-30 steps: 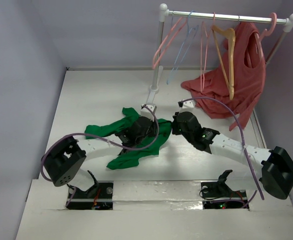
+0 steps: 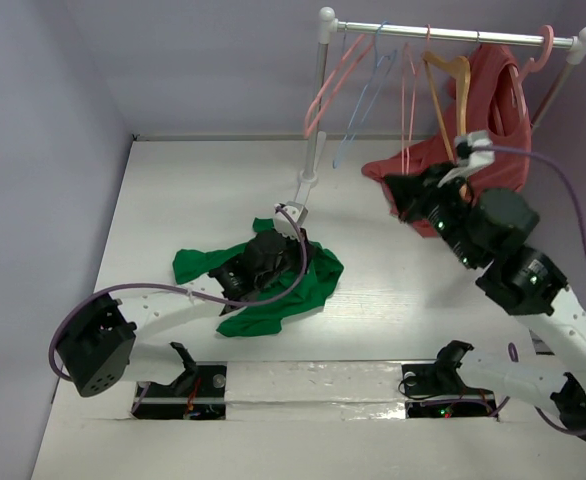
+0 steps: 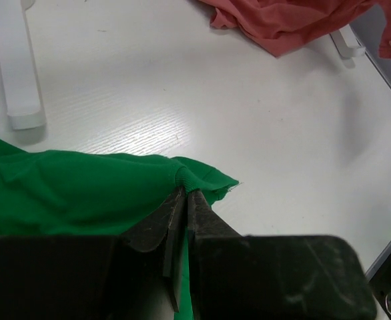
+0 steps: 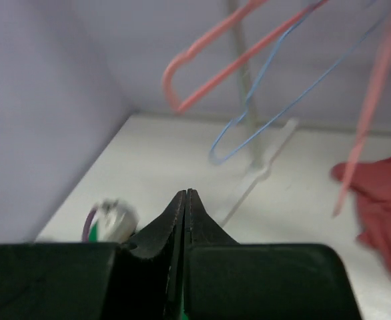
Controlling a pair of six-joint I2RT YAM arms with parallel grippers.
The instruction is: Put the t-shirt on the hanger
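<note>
The green t-shirt (image 2: 263, 318) lies crumpled on the table, partly under my left arm. In the left wrist view, green cloth is gathered at the fingertips of my left gripper, which is shut on it. My right gripper is raised high, shut with nothing between its fingers. In the top view it covers part of the hanging area. From the rack hang a pink hanger (image 2: 339, 85), a blue hanger (image 2: 358, 112), another thin pink hanger (image 2: 407, 120) and a wooden hanger (image 2: 461, 90).
A red garment (image 2: 493, 120) hangs at the right end of the white rack rail (image 2: 453, 33), its lower part trailing over the table. Bare table (image 2: 163, 190) lies at the back left. The rack's left post and foot stand just behind the green shirt.
The right gripper came away from the shirt's right side and rose toward the hangers. The left gripper and the cloth shifted slightly.
</note>
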